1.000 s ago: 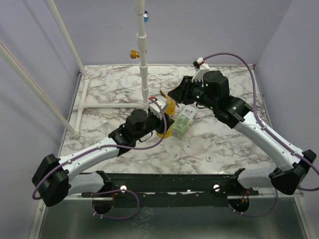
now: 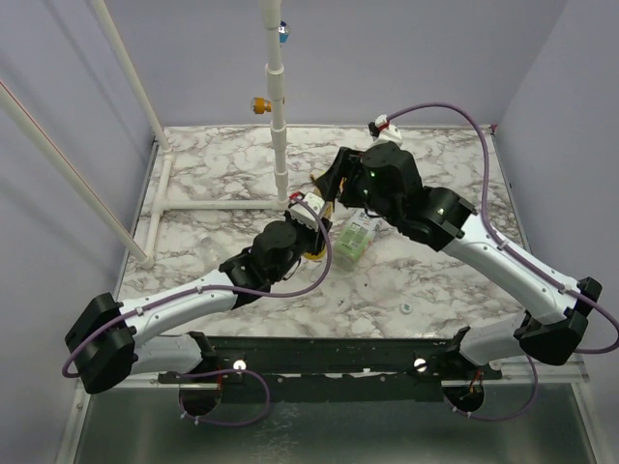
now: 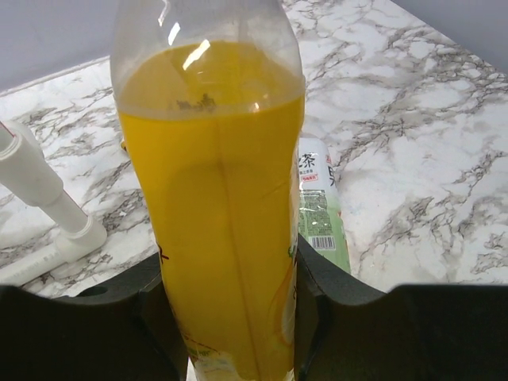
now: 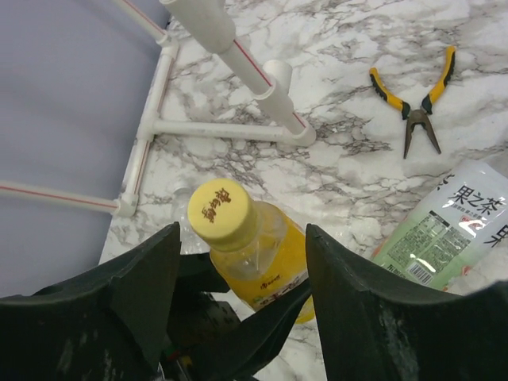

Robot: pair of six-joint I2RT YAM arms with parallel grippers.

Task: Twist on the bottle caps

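My left gripper is shut on an upright bottle of yellow drink [image 3: 214, 182]. In the right wrist view a yellow cap [image 4: 218, 205] sits on top of that bottle; whether it is tight I cannot tell. My right gripper stands open just above the bottle, its fingers either side of the cap and apart from it. In the top view the right gripper hides much of the bottle. A green-labelled bottle [image 2: 356, 237] lies on its side to the right.
Yellow-handled pliers [image 4: 419, 119] lie on the marble table [image 2: 455, 290] behind the bottles. A white pipe frame [image 2: 222, 205] stands at the left and back. The front right of the table is fairly clear, with a small white round piece [image 2: 406, 307].
Over the last second the right arm has shifted left to above the held bottle. The left arm has moved only slightly, still holding the bottle.
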